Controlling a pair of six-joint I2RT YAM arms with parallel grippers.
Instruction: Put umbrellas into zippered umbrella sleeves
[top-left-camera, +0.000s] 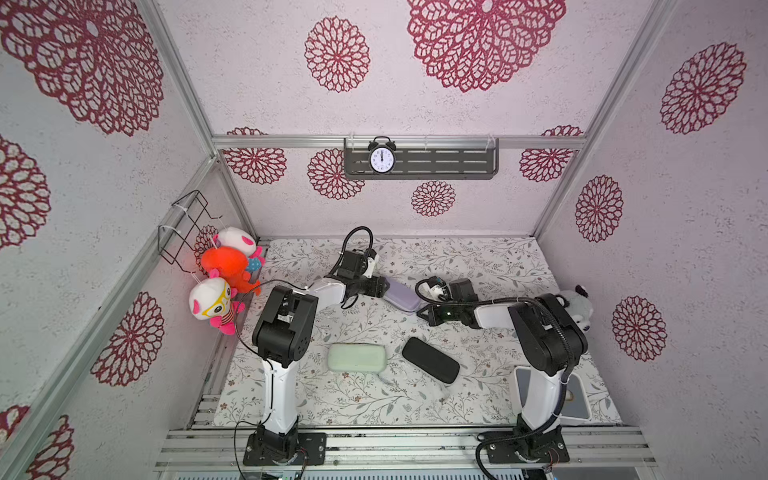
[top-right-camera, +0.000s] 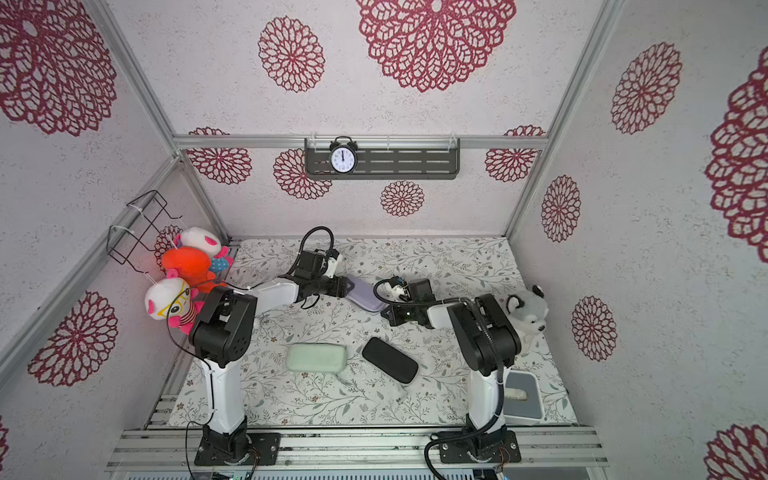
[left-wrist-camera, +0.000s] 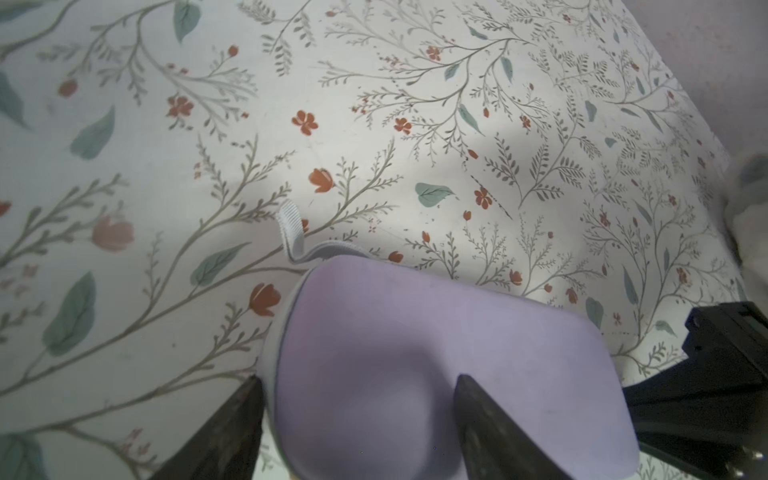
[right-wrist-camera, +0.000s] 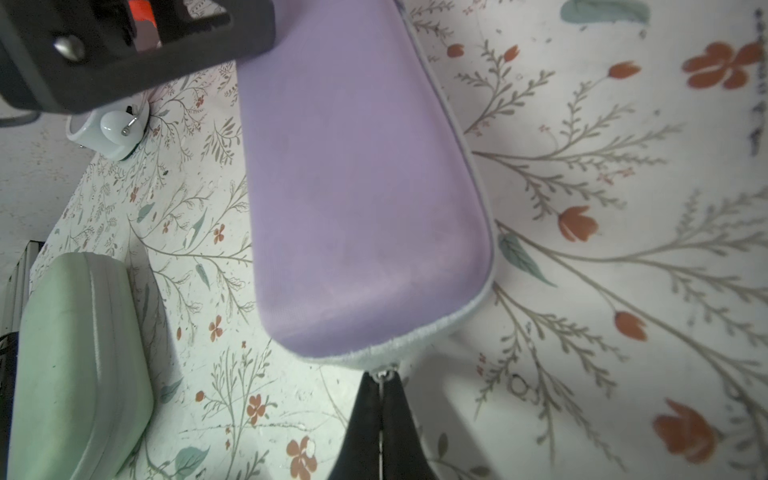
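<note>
A lilac zippered case (top-left-camera: 400, 294) lies on the floral table between the grippers, its pale zipper strap (left-wrist-camera: 293, 228) showing at one end in the left wrist view. My left gripper is at that end, fingers parted over the case and blurred; whether they touch it is unclear. At the other end my right gripper is shut on the small zipper pull at the rim. A green case (top-left-camera: 357, 357) and a black case (top-left-camera: 429, 358) lie in front. No umbrella is recognisable.
Plush toys (top-left-camera: 228, 268) line the left edge; a plush husky (top-right-camera: 528, 312) sits at the right. A white-rimmed grey tray (top-right-camera: 524, 384) is at the front right. The back of the table is clear.
</note>
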